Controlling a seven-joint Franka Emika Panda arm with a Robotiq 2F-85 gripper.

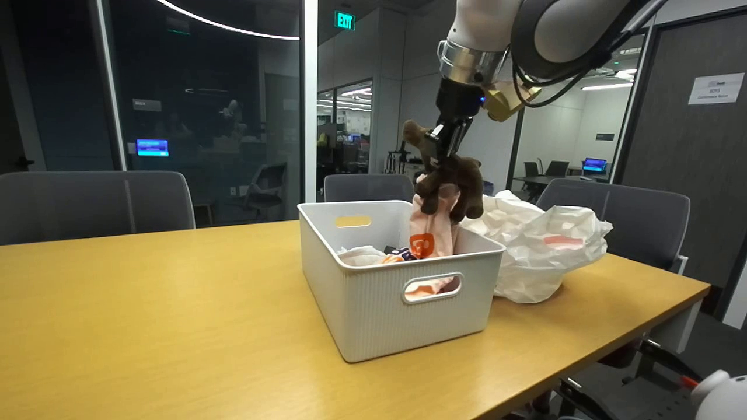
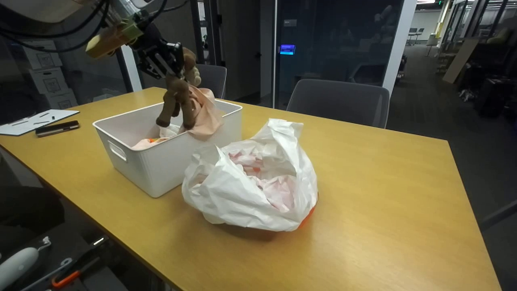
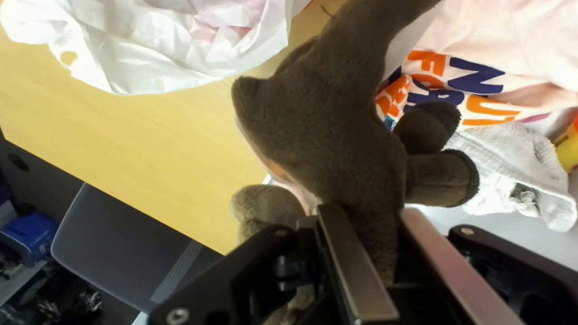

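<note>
My gripper is shut on a brown plush toy (image 3: 336, 113), its body pinched between the two metal fingers. In exterior view 1 the toy (image 1: 458, 175) hangs over the right part of a white bin (image 1: 413, 315). A pale pink cloth (image 1: 430, 227) with orange lettering runs up from the bin to the toy. In exterior view 2 that cloth (image 2: 206, 114) drapes beside the toy's legs over the bin's rim. How the cloth is attached to the toy cannot be made out.
Inside the bin lie a white towel (image 3: 504, 168) and a yellow item (image 3: 569, 146). Close beside the bin stands a crumpled white bag (image 2: 252, 189), its mouth open. A clipboard (image 2: 36, 121) and a black object (image 2: 57, 128) lie at the table's far end. Much of the tabletop (image 1: 161, 315) is bare.
</note>
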